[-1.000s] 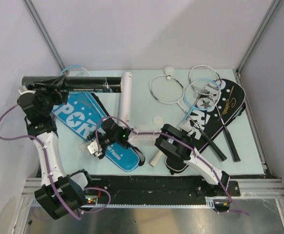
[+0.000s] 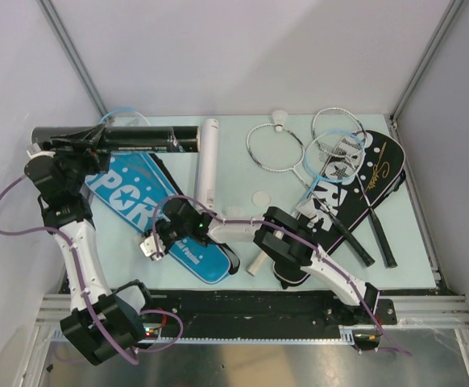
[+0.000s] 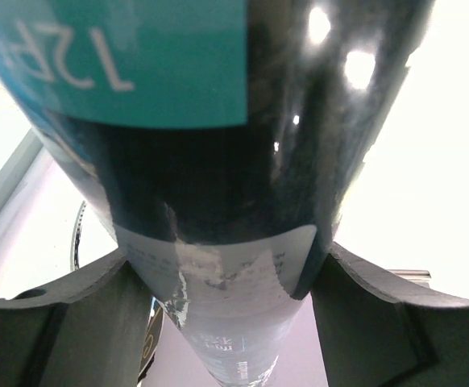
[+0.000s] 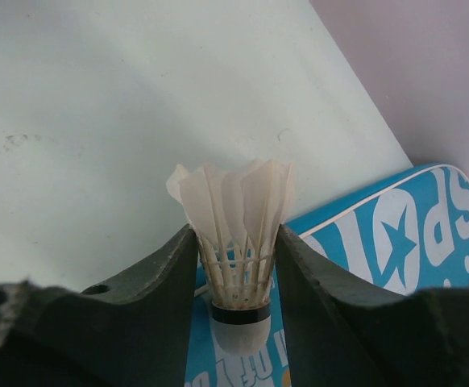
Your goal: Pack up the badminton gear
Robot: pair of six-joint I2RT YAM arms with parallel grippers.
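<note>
My left gripper (image 2: 96, 145) is shut around a long dark tube (image 2: 155, 139), held level above the back left of the table. Close up in the left wrist view, the tube (image 3: 210, 177) has a teal label and a clear end, pinched between both fingers. Low over the front left of the table, my right gripper (image 2: 154, 244) is shut on a shuttlecock. In the right wrist view, that shuttlecock (image 4: 233, 270) has its feather skirt pointing away and its cork toward me. Another shuttlecock (image 2: 280, 118) lies at the back.
Under the right gripper lies a blue racket bag (image 2: 138, 193). A white cylinder (image 2: 206, 169) is by the tube's right end. Several rackets and a black bag (image 2: 379, 173) cover the right. A round white disc (image 2: 260, 199) lies mid-table, with bare surface around it.
The right gripper has shifted slightly left. The left gripper and its tube have drifted a little left. The rackets and bags lie as before.
</note>
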